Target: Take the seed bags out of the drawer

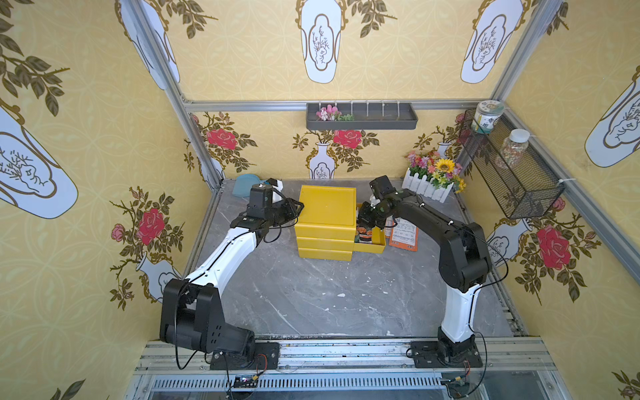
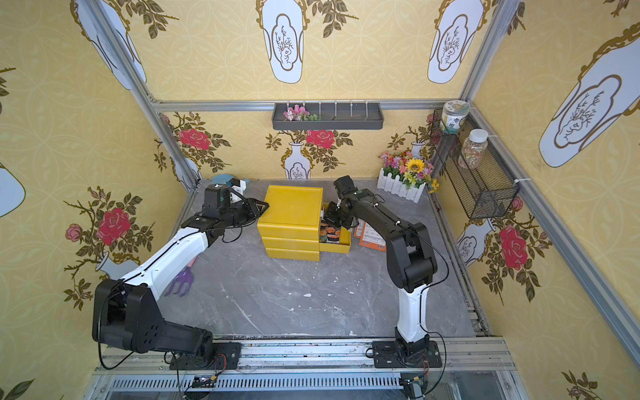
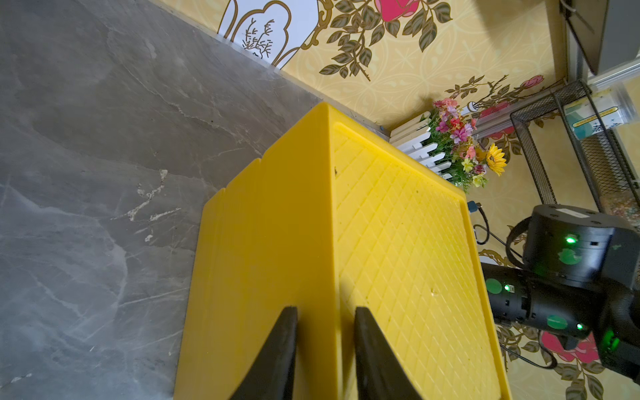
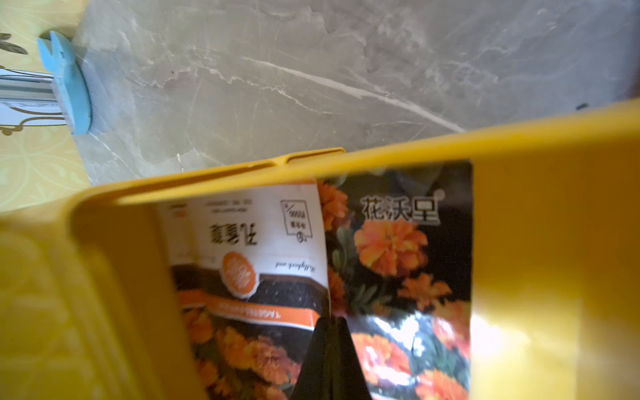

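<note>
A yellow drawer unit (image 1: 326, 203) stands mid-table with one drawer (image 1: 373, 246) pulled out to the right. Orange-flower seed bags (image 4: 390, 246) lie inside that drawer. My right gripper is shut, its tips down over the bags, with no bag visibly between its fingers. My left gripper is at the unit's upper left edge, its fingers part open either side of the yellow corner; whether they touch it is unclear. Two orange-edged packets (image 1: 404, 233) lie on the table right of the drawer, partly behind the right arm.
A flower box (image 1: 426, 186) stands at back right, below a wire basket (image 1: 520, 193) with jars. A blue object (image 1: 245, 184) sits at back left, and a purple tool (image 2: 180, 283) at left. The front table is clear.
</note>
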